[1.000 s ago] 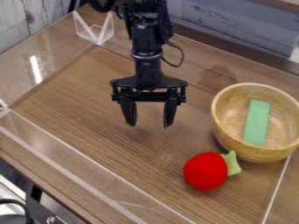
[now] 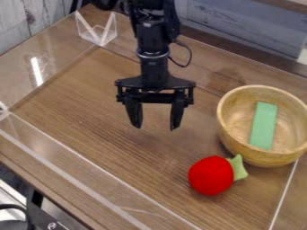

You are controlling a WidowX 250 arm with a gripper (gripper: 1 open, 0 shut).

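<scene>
A black robot gripper (image 2: pixel 153 116) hangs over the middle of the wooden table, open, with nothing between its fingers. To its lower right lies a red, round object (image 2: pixel 210 175) with a green part on its upper right side. At the right sits a tan bowl (image 2: pixel 240 144) holding a light green oblong object (image 2: pixel 265 127). The gripper is apart from both.
The table (image 2: pixel 84 126) is clear at the left and in front of the gripper. Dark cables show at the lower left edge. A pale wall or rail runs along the top left.
The arm and gripper have shifted very slightly over the last second. The bowl and the red object have not moved.
</scene>
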